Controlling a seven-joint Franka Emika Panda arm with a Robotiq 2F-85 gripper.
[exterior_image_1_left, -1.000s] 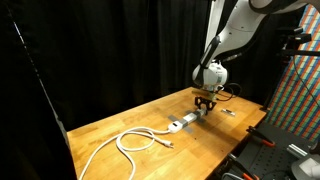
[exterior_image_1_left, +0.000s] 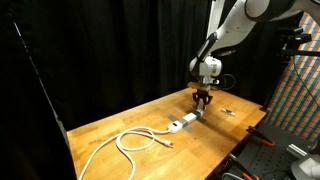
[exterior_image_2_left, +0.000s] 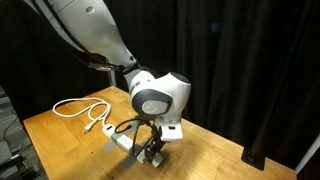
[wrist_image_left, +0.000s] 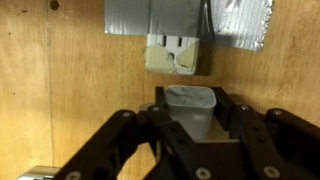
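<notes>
A small pale plug-like block (wrist_image_left: 193, 104) sits between the black fingers of my gripper, which is shut on it. Its far side and any prongs are hidden. Just ahead in the wrist view lies the end of a white power strip (wrist_image_left: 173, 54), with a socket showing and silver tape across it. The block and the strip's end appear apart in that view; how high the block hangs, I cannot tell. In exterior view 1 the gripper (exterior_image_1_left: 202, 99) is at the right end of the strip (exterior_image_1_left: 183, 122).
A white cable (exterior_image_1_left: 125, 145) loops over the table's left part. Small items (exterior_image_1_left: 228, 112) lie right of the gripper, and a metallic piece (wrist_image_left: 40, 173) shows at the wrist view's lower left. The wooden table (exterior_image_1_left: 110, 125) has bare room at the back left.
The arm and gripper have shifted slightly left and up in exterior view 1. The power strip and cable have stayed put.
</notes>
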